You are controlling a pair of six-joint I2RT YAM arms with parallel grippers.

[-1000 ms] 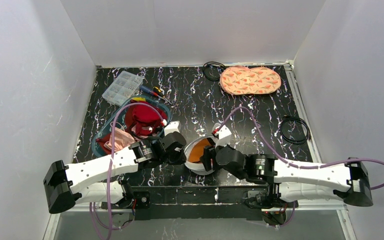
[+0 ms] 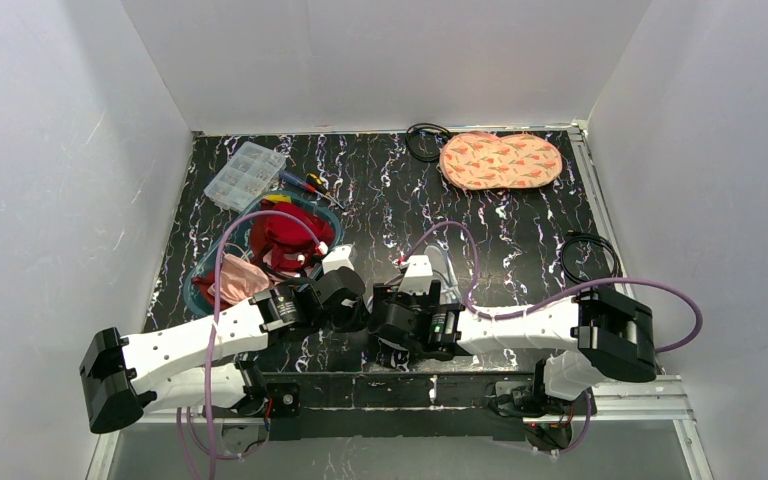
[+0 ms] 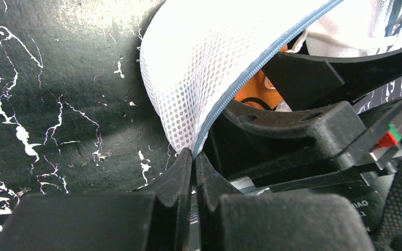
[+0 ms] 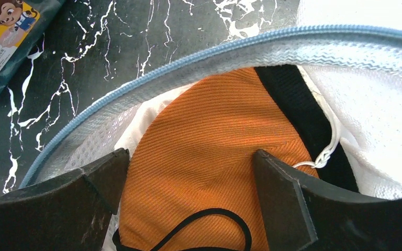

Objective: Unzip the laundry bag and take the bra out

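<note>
The white mesh laundry bag (image 3: 188, 68) stands unzipped, its blue zipper edge (image 4: 209, 55) curving round the opening. Pinched at that edge, my left gripper is shut on the thin rim. Inside the bag lies the orange bra (image 4: 204, 120), with a black band and a thin black cord. My right gripper reaches into the opening with fingers spread wide, its fingers (image 4: 288, 193) on either side of the orange fabric; I cannot tell whether they touch it. From above, the two arms hide most of the bag.
A blue basket (image 2: 200, 262) holding red and pink garments stands left, with a clear divided box (image 2: 247, 175) behind it. The peach patterned pouch (image 2: 500, 161) lies back right, near black cable coils (image 2: 588, 258). The back-centre table is clear except for a black cable coil.
My right arm has moved left, bringing its gripper over the bag's opening and covering the orange bra seen from above earlier. The left arm has shifted only slightly.
</note>
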